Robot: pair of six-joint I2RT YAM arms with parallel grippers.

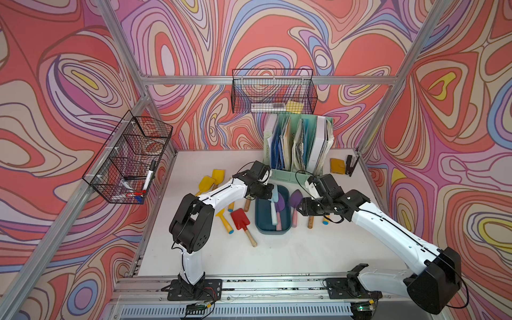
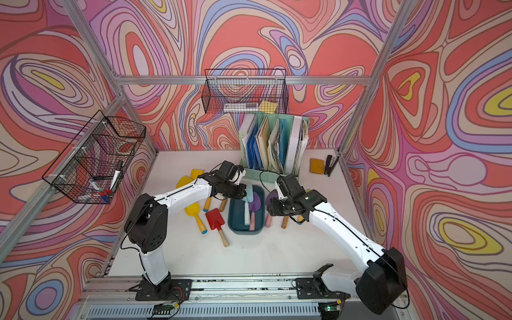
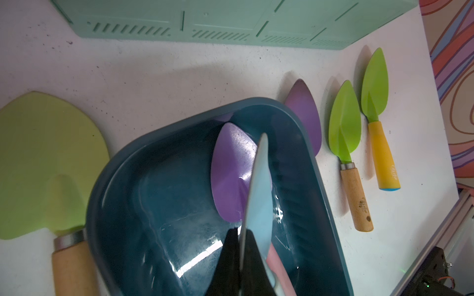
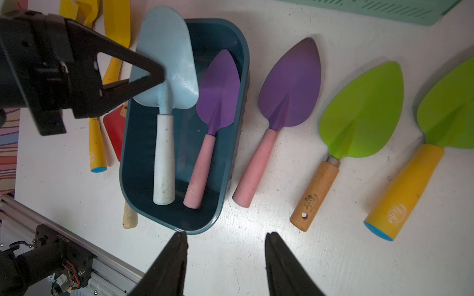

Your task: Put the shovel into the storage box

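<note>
A light blue shovel with a white handle [image 4: 165, 157] is held by its blade in my left gripper, which is shut on it. In the right wrist view the shovel overlaps the dark blue storage box [image 4: 232, 32], handle low within the walls; whether it touches the floor I cannot tell. Seen from the left wrist, the blade [image 3: 259, 197] stands edge-on between the fingers. A purple shovel with a pink handle [image 4: 215, 98] lies inside the box. My right gripper stands open and empty, over the table right of the box.
Another purple shovel [image 4: 291, 83] and two green ones, the nearer a green trowel [image 4: 365, 108], lie right of the box. Left of it are a red shovel [image 1: 241, 217] and several yellow ones. A green file rack [image 1: 298, 175] stands behind. The front table area is clear.
</note>
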